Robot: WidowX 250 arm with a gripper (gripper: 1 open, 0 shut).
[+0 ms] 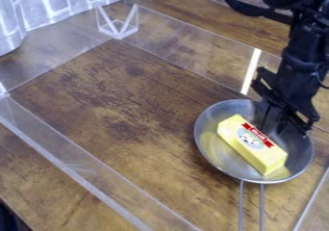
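A yellow box with a red-and-white label (257,153) lies at a slant inside a round metal pan (213,134) at the lower right, whose handle points toward the near edge. My black gripper (276,115) is lowered at the pan's upper right rim, beside the box. Its fingertips are dark and partly hidden, so I cannot make out whether they are apart or together, or whether they touch the rim.
Clear plastic barriers run along the left and back of the wooden surface (110,110). A clear plastic bracket (117,23) stands at the back left, near a white curtain (38,9). The middle and left of the surface are free.
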